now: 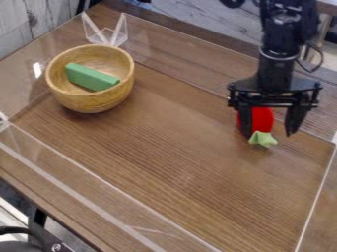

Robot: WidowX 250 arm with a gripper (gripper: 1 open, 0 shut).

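My dark gripper (pixel 271 106) is low at the right of the table, open, its two fingers around a red strawberry-like object (pixel 253 120) with a pale green top (pixel 262 139). The red object rests on the wood, partly hidden by the gripper.
A wooden bowl (pixel 93 96) at the upper left holds a green block (pixel 93 77). The wooden table (pixel 158 187) is clear in the middle and front. A pale wall or edge runs along the upper left.
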